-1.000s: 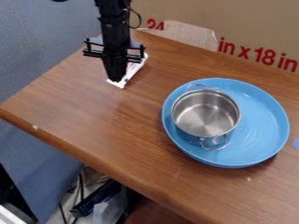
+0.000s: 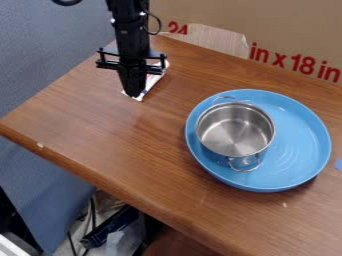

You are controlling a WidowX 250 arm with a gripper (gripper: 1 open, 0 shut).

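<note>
My black gripper [image 2: 132, 76] hangs low over the upper left of the wooden table, pointing down onto a white item [image 2: 154, 81] that lies there, partly hidden behind it. Whether the fingers are open or shut on that item is unclear at this size. A steel pot [image 2: 235, 126] with wire handles stands on a round blue plate [image 2: 302, 150] at the right.
The wooden table [image 2: 120, 150] is bare at the front left and centre. A cardboard panel [image 2: 254, 25] with red printing stands behind. The table's left edge drops to the floor, where cables and bags lie.
The gripper has shifted slightly, and how much of the white item shows beside it has varied. The pot and plate have not moved.
</note>
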